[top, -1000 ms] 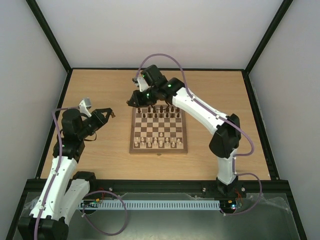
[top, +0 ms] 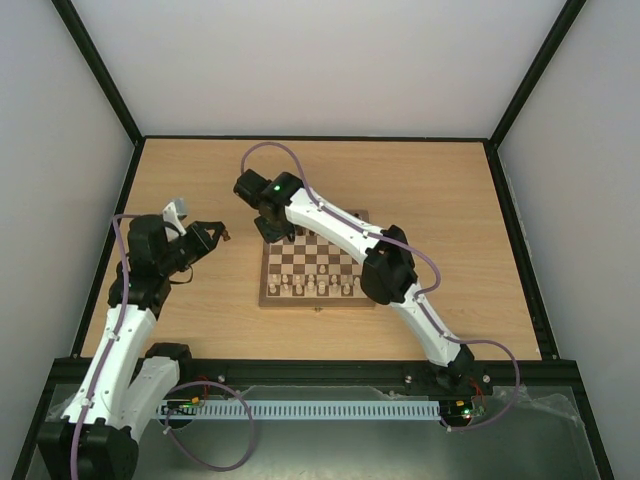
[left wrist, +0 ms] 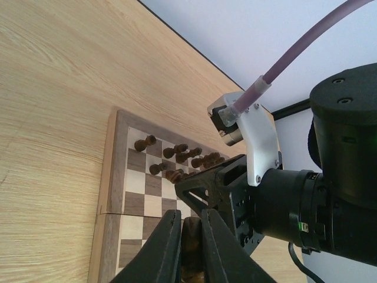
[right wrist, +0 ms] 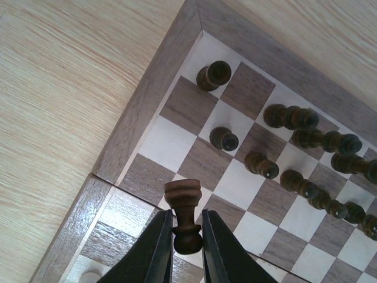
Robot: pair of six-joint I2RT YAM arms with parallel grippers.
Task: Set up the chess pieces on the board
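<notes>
The chessboard holds light pieces on its near side and dark ones on its far side. My right gripper is shut on a dark piece, held over the board's left part near several standing dark pieces; in the top view that arm hides the board's far left. My left gripper is shut on a dark piece, off the board's left side in the top view.
Bare wooden table surrounds the board. The right arm reaches diagonally across the board. Walls edge the table at the back and sides.
My right arm has swung down and toward the near side, its gripper now over the board's far left corner region. The left arm has moved little.
</notes>
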